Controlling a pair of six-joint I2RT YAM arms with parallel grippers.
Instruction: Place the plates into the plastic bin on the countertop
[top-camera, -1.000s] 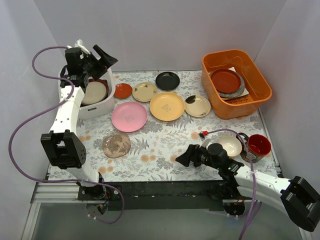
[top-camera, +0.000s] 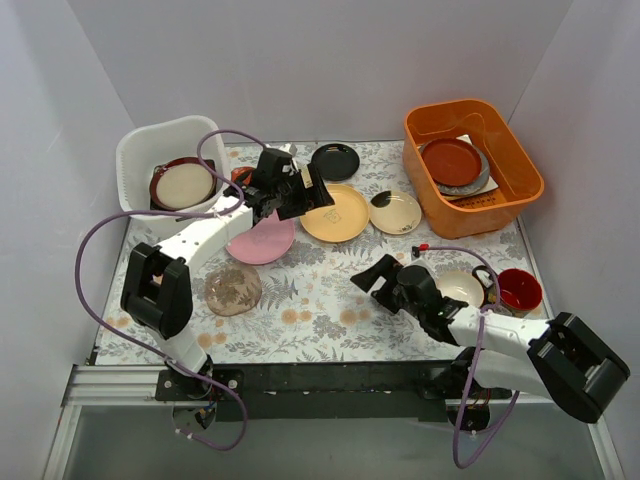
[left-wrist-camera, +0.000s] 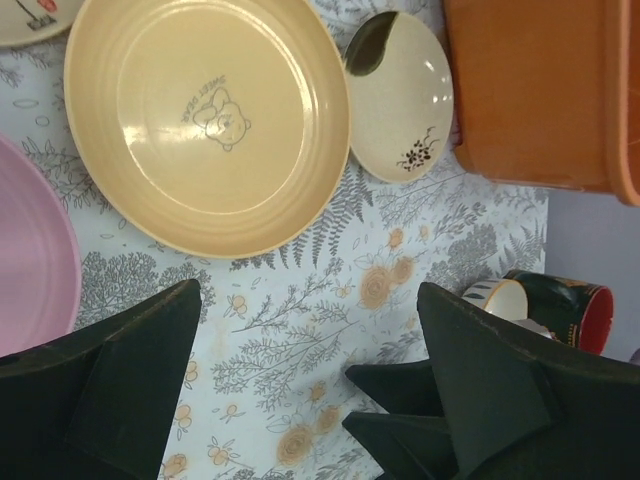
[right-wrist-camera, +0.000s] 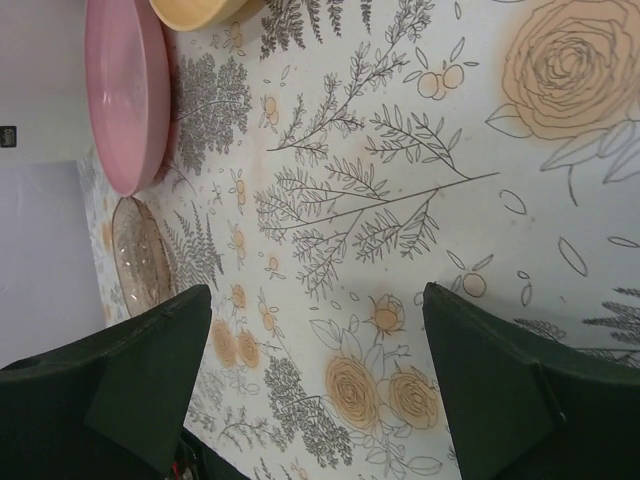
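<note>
My left gripper (top-camera: 308, 190) hangs open over the yellow plate (top-camera: 336, 225), near the pink plate (top-camera: 262, 245) and the small cream plate (top-camera: 397, 215). In the left wrist view the yellow plate (left-wrist-camera: 200, 120) lies below it. My right gripper (top-camera: 372, 275) is open over bare patterned cloth, with nothing between its fingers in the right wrist view. A black plate (top-camera: 335, 158) lies at the back; a brown plate (top-camera: 232, 294) at the front left. The white bin (top-camera: 140, 150) at left holds plates, as does the orange bin (top-camera: 510, 160) at right.
A red mug (top-camera: 522, 290) and a cream bowl (top-camera: 460, 289) sit at the front right, beside my right arm. Free cloth lies in the middle front of the counter. Walls close in the back and both sides.
My left gripper has moved right from over the white bin to over the yellow plate, coming lower. My right gripper has shifted slightly up toward the back.
</note>
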